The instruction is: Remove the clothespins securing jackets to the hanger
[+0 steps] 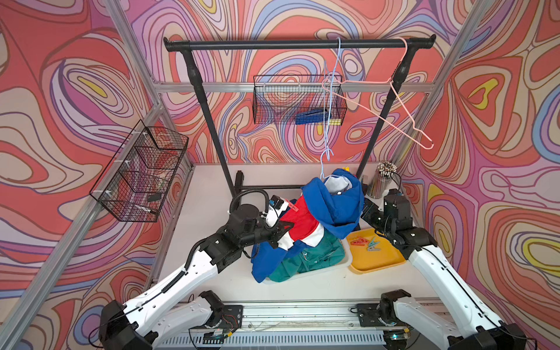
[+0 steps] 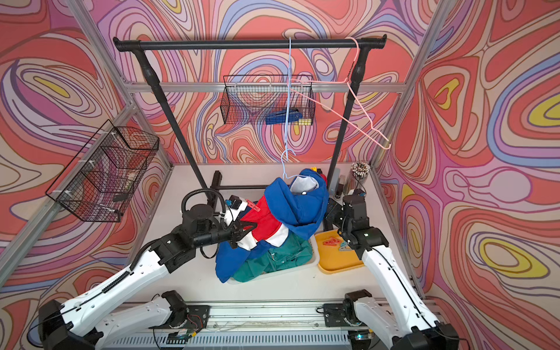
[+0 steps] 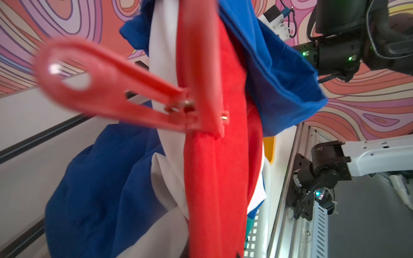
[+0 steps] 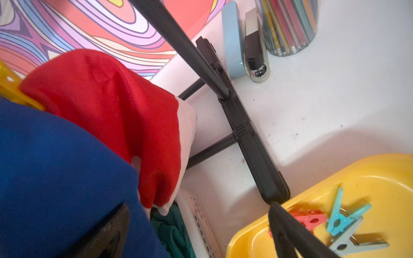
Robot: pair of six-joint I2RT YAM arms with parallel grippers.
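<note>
The red, white and blue jacket (image 1: 302,220) lies bunched over the white basket (image 3: 256,232); the light-blue hanger's hook (image 1: 322,157) rises from its collar. A red clothespin (image 3: 185,103) is clipped near its left shoulder, and a yellow clothespin (image 4: 15,88) shows at its far side. My left gripper (image 1: 287,230) is shut on the jacket's red and white part, the cloth hiding much of its fingertips in the left wrist view. Beside the blue part, my right gripper stands open, one finger (image 4: 107,234) in front of the blue cloth, no clothespin between its fingers.
Several loose clothespins (image 4: 339,219) lie in the yellow tray (image 1: 379,268) at right. A teal garment (image 1: 318,258) fills the basket under the jacket. Empty light-blue and pink (image 1: 417,125) hangers hang from the black rail (image 1: 262,44). A pencil holder (image 4: 288,25) stands behind the tray.
</note>
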